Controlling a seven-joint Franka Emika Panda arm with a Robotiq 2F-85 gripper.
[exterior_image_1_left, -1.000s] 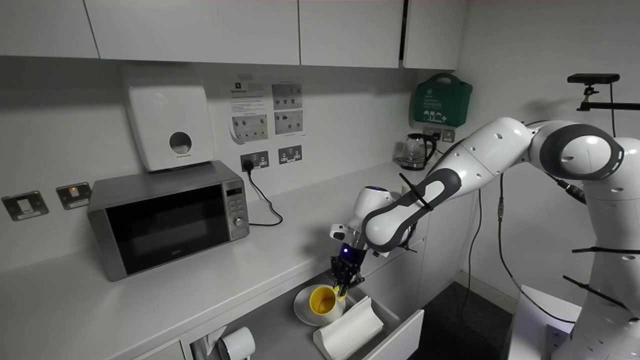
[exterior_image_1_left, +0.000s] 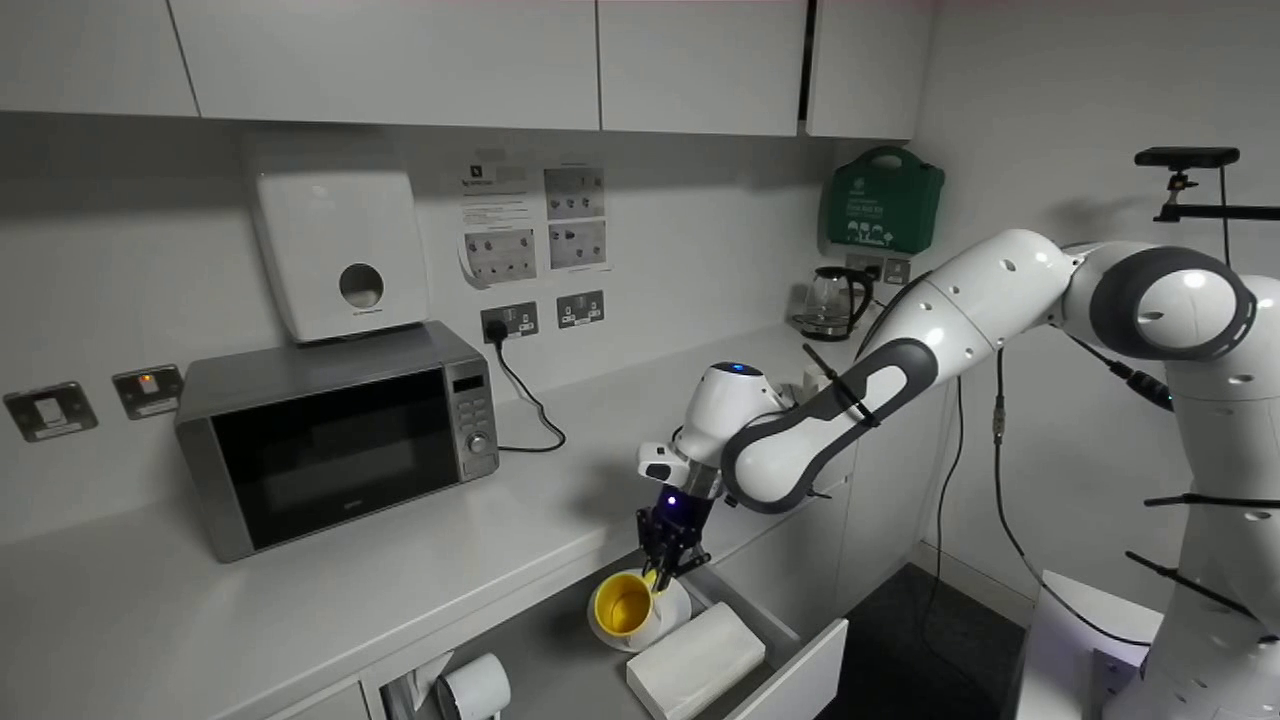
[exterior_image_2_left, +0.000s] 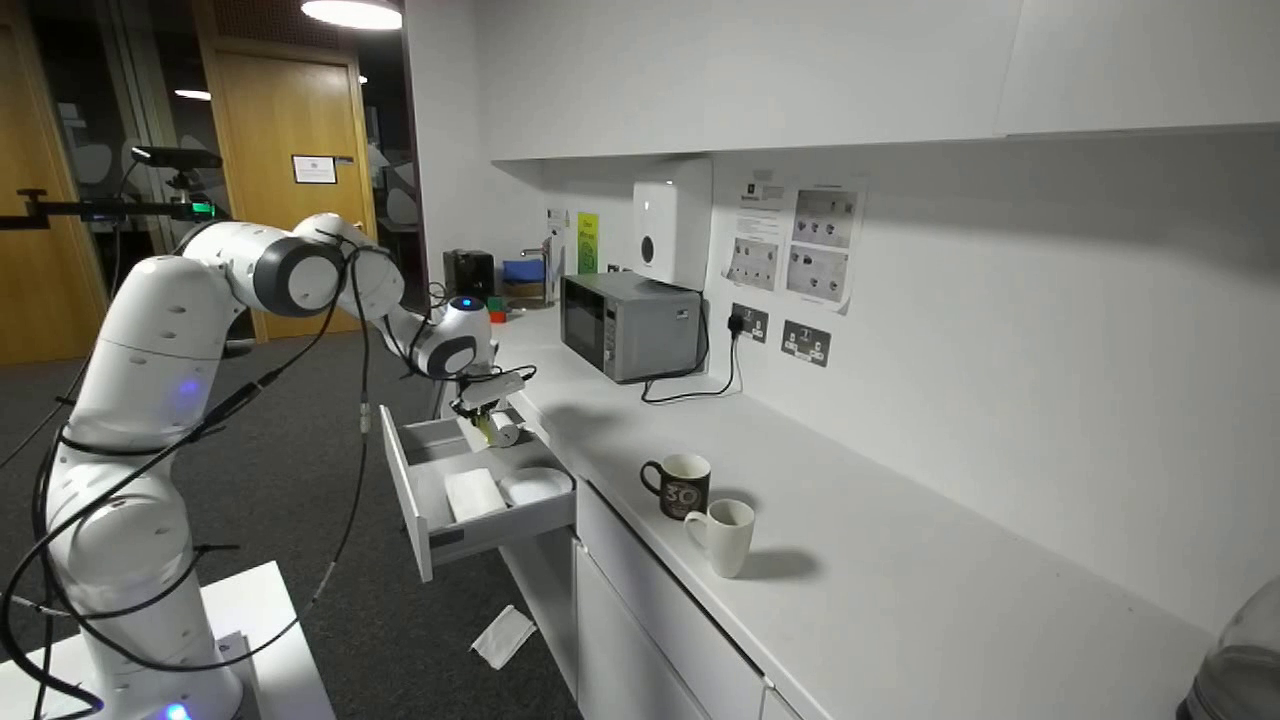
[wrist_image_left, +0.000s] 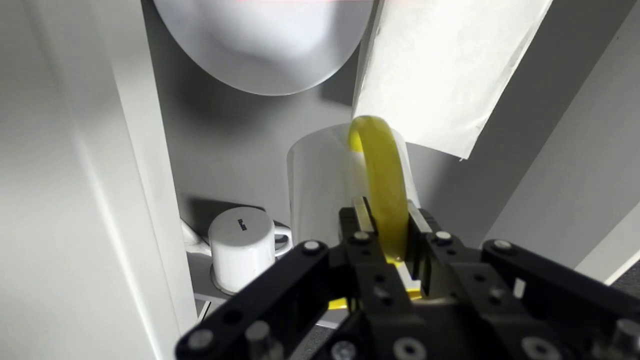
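Observation:
A white mug with a yellow inside (exterior_image_1_left: 623, 604) and a yellow handle (wrist_image_left: 387, 180) hangs over the open drawer (exterior_image_1_left: 540, 654). My gripper is shut on that handle, which passes between the two fingers. From exterior view 1, the mug overlaps a white plate (exterior_image_1_left: 674, 608) in the drawer. The wrist view shows the plate (wrist_image_left: 270, 54) apart from the mug's body (wrist_image_left: 321, 186). Exterior view 2 has the gripper (exterior_image_2_left: 480, 416) over the drawer's far part, the mug small and partly hidden there.
Beside the plate lies a white paper packet (exterior_image_1_left: 696, 660). A white mug (wrist_image_left: 243, 246) lies on its side near the drawer's cabinet side. On the worktop are a microwave (exterior_image_1_left: 336, 432), a black mug (exterior_image_2_left: 684, 485) and a tall white mug (exterior_image_2_left: 727, 536). The drawer front (exterior_image_1_left: 798, 678) stands pulled out.
In exterior view 1, my gripper and the held mug have shifted left, across the plate and away from the packet. The packet's top now looks flatter.

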